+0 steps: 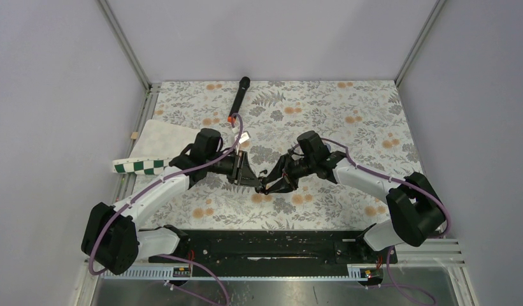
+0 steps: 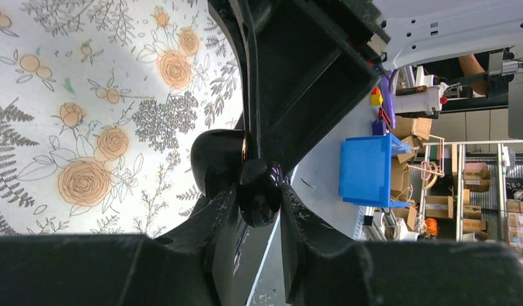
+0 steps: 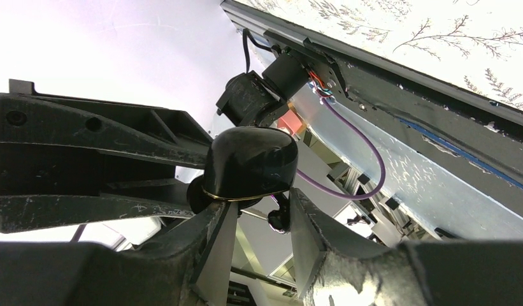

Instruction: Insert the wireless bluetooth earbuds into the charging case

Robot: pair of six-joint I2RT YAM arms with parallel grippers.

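Both grippers meet near the middle in the top view, left point(image 1: 255, 182) and right point(image 1: 274, 182). In the left wrist view my left gripper is shut on a glossy black charging case point(image 2: 258, 191), with a further rounded black part behind it. In the right wrist view the case point(image 3: 249, 159) sits above my right gripper, whose fingers stand part open; a small black earbud point(image 3: 278, 218) shows at its fingertips, and whether it is gripped is unclear. The other earbud cannot be made out.
A black microphone point(image 1: 239, 97) lies at the back. A white pad point(image 1: 157, 137) and a green-white checked strip point(image 1: 134, 166) lie at the left. The patterned table is clear at the back right and front. Dark rail along the front edge point(image 1: 258, 245).
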